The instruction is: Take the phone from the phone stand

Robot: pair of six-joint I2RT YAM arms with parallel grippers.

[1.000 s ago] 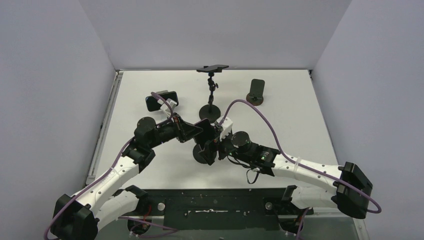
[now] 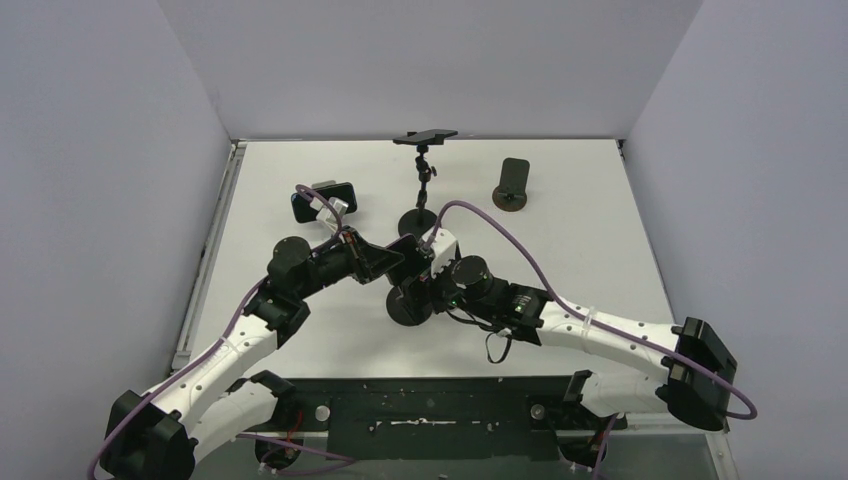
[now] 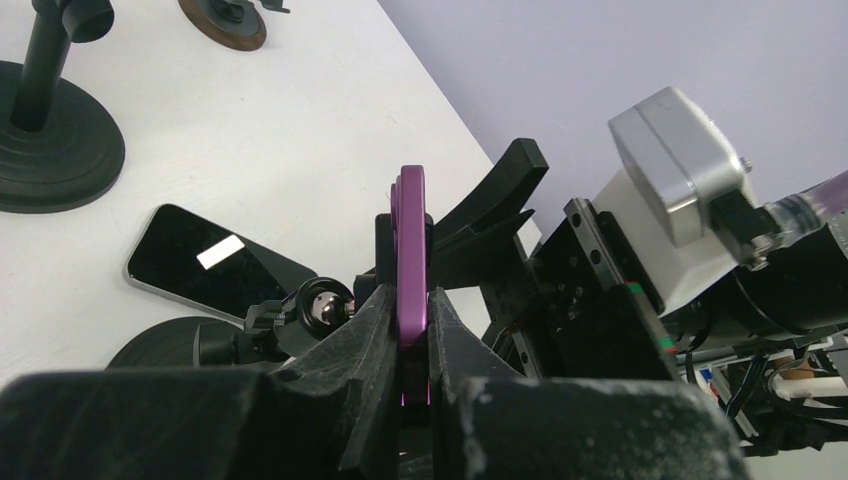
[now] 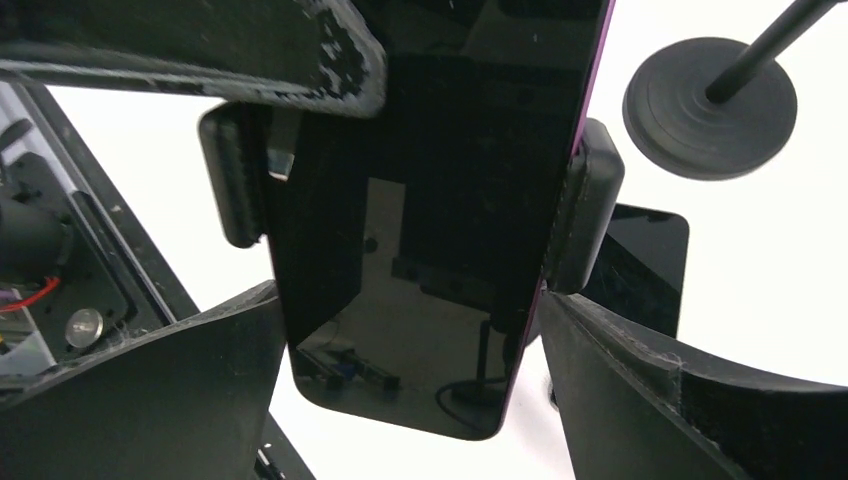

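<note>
The purple-edged phone (image 4: 420,230) stands between the two side clamps (image 4: 587,205) of a black phone stand, whose round base (image 2: 405,308) sits at the table's front middle. In the left wrist view my left gripper is shut on the phone (image 3: 411,250), seen edge-on. One of its fingers (image 4: 200,45) crosses the phone's upper part in the right wrist view. My right gripper is open, its fingers on either side of the phone's lower half. Whether the right fingertips touch the phone's sides is hard to tell.
Another phone (image 3: 205,255) lies flat on the table beside the stand. Behind stand a taller stand (image 2: 422,185), a small stand (image 2: 511,185) at the right and a phone on a stand (image 2: 325,203) at the left. Bare table (image 2: 570,260) extends on the right.
My right gripper has come in left to the phone, farther than before. The left arm and the phone have stayed almost still.
</note>
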